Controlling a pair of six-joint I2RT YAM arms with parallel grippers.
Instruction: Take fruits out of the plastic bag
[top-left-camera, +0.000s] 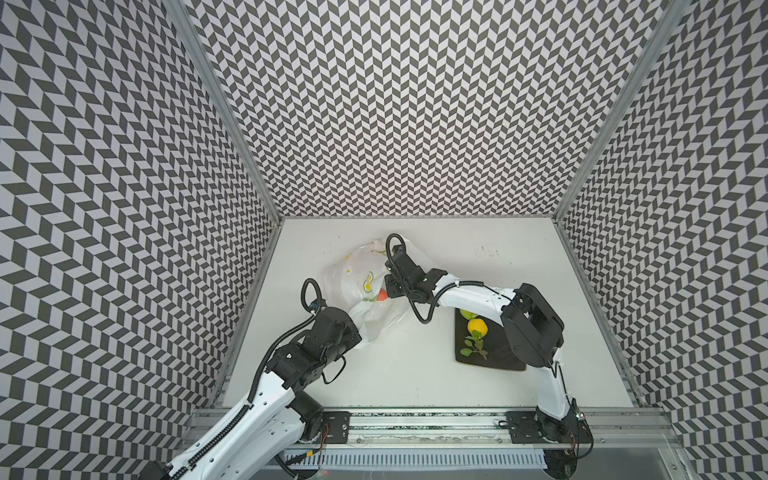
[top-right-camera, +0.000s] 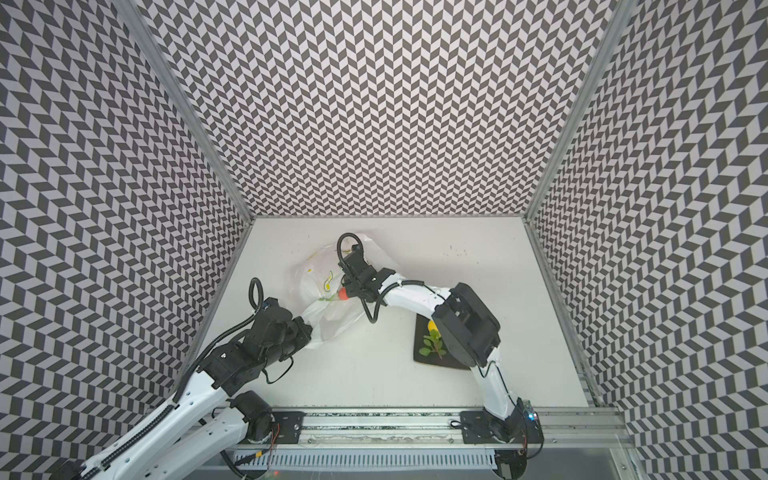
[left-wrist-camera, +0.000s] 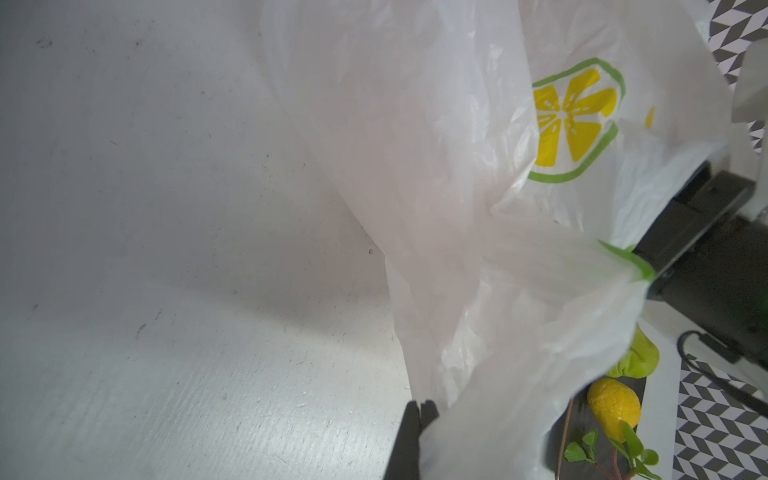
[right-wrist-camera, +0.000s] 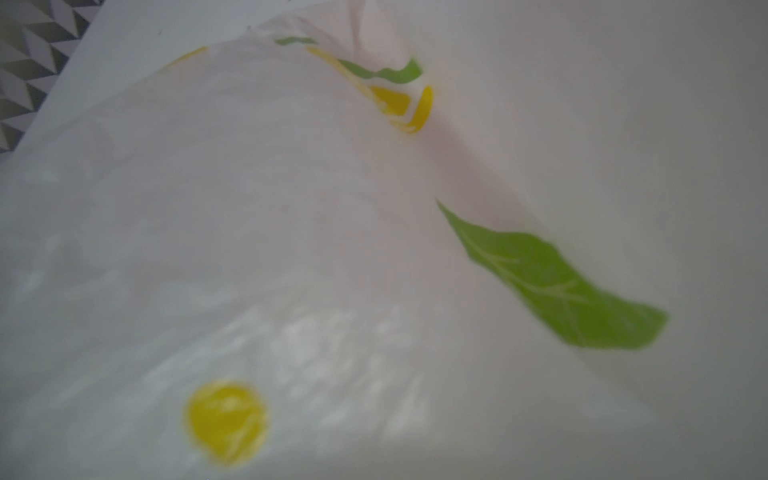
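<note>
The white plastic bag (top-left-camera: 360, 272) with lemon and leaf prints lies at the table's middle left. A red fruit (top-left-camera: 381, 294) shows in its opening, partly hidden by my right gripper (top-left-camera: 389, 286), which reaches into the bag from the right; its fingertips are hidden. The right wrist view shows mostly bag film (right-wrist-camera: 280, 200), close up, with a small corner of the patterned wall at the top left. My left gripper is shut on a white fold of the bag's near end at the lower edge of the left wrist view.
A black tray (top-left-camera: 500, 358) on the right holds a yellow fruit (top-left-camera: 477, 326), a green fruit and leaves (top-left-camera: 472, 348), partly under the right arm. The table's back strip is clear.
</note>
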